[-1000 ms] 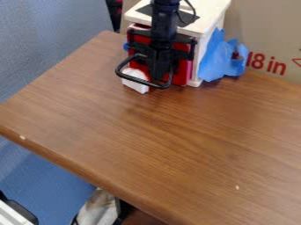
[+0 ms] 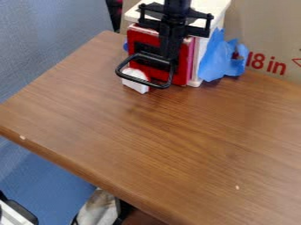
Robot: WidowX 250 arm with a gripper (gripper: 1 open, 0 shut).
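My black gripper (image 2: pixel 165 48) is at the top centre of the view, in front of a red panel (image 2: pixel 181 68) on a white box (image 2: pixel 214 12). A black loop handle (image 2: pixel 139 81) juts toward the near side, low on the panel, above a small white block (image 2: pixel 133 84). The fingertips are dark against the dark handle, so I cannot tell whether they are open or shut.
Blue crumpled material (image 2: pixel 221 60) lies at the box's right side, before a cardboard sheet (image 2: pixel 268 35) with red print. The wooden table (image 2: pixel 141 149) is clear across its front and left. A blue-grey padded surface (image 2: pixel 41 39) borders it on the left.
My gripper has risen from beside the red panel to higher up, uncovering more of the panel's top. The loop handle looks unchanged.
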